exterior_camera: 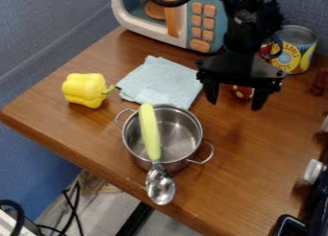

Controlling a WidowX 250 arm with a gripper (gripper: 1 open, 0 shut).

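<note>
My black gripper [235, 95] hangs over the right side of the wooden table, its two fingers apart and pointing down, in front of a small red-brown object that it partly hides. At the centre is a steel pot [185, 136] with a yellow-green elongated object [150, 134] lying across it and a metal spoon [160, 187] reaching over the front rim. A yellow pepper [84, 89] lies at the left, beside a folded light-blue cloth [163, 80].
A toy microwave [174, 14] stands at the back. A can [292, 50] and a brown bottle [320, 82] are at the back right. A black object with a white knob [312, 173] is at the right edge. The right-front tabletop [250, 182] is clear.
</note>
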